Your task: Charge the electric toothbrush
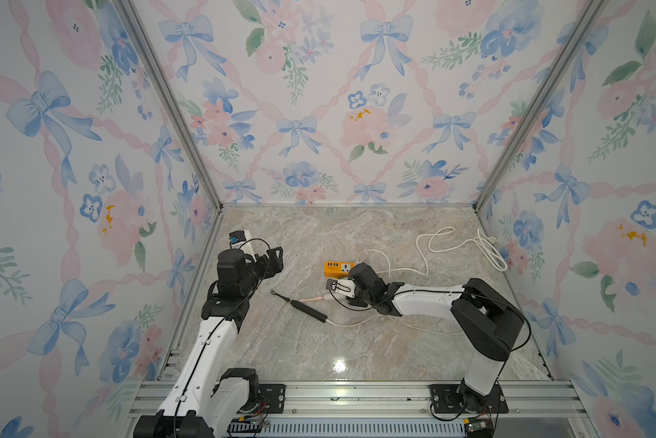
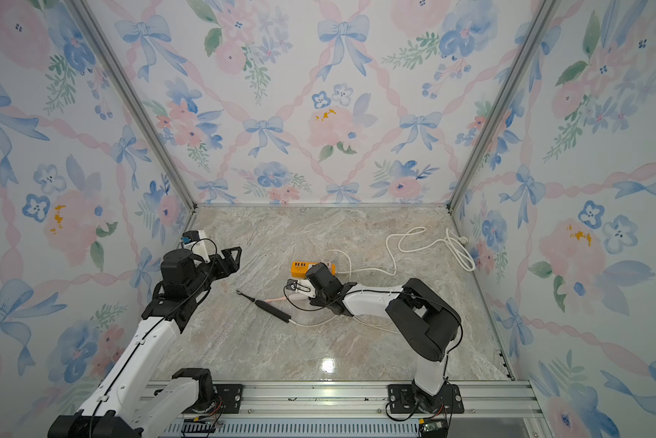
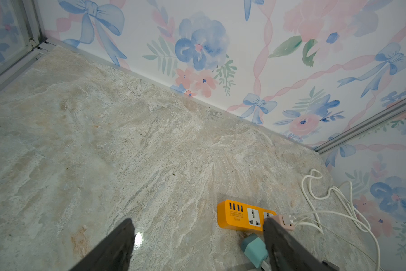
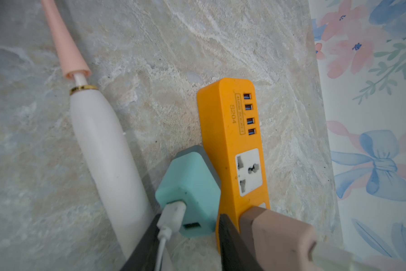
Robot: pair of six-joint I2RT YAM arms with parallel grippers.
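Note:
In the right wrist view the electric toothbrush (image 4: 105,162), white with a pink head (image 4: 65,40), lies beside a teal charger (image 4: 187,178) with a white cable plug (image 4: 170,214) in it. The charger sits against the orange power strip (image 4: 218,117). My right gripper is low at the charger, fingers apart on either side of its lower part; whether they touch it is unclear. My left gripper (image 1: 269,262) is raised at the left, open, nothing seen between its fingers. A dark handled tool (image 1: 306,309) lies left of the toothbrush.
A pink adapter (image 4: 273,232) is in the strip. White cables (image 1: 445,246) loop over the back right. The back left and front of the floor (image 1: 291,226) are mostly clear; walls close in the workspace on the sides and back.

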